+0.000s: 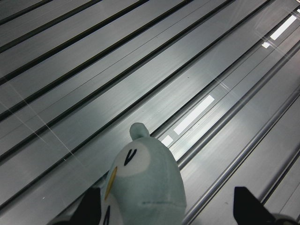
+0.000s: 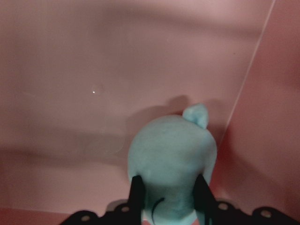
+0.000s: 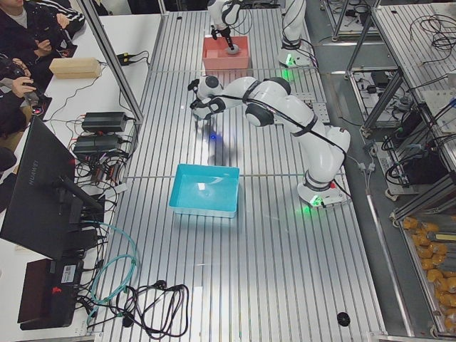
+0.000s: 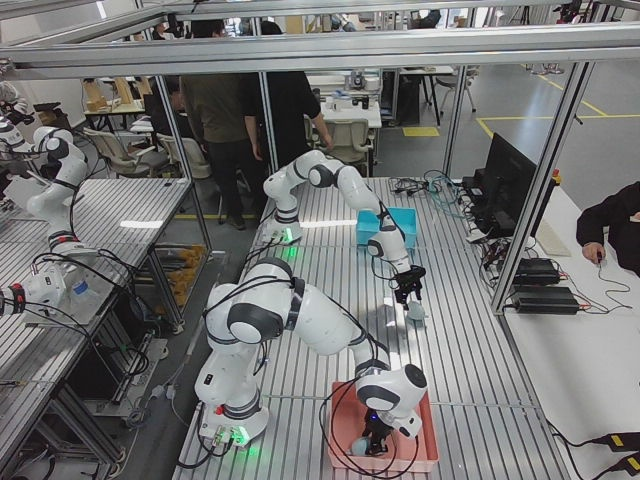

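A pale mint plush toy [image 1: 145, 180] with black and orange stitching lies on the slatted table. My left gripper is open around it at the middle of the table, a finger on either side. In the right wrist view a teal plush toy [image 2: 171, 145] is inside the pink bin [image 2: 70, 61], near its wall. My right gripper has its fingers on either side of this toy, pressed close; whether they grip it is unclear.
An empty cyan bin [image 3: 204, 191] stands in front of the left arm. Cables [image 3: 149, 306], a monitor [image 3: 39, 192] and power boxes [image 3: 100, 142] line the left edge. Much of the table is clear.
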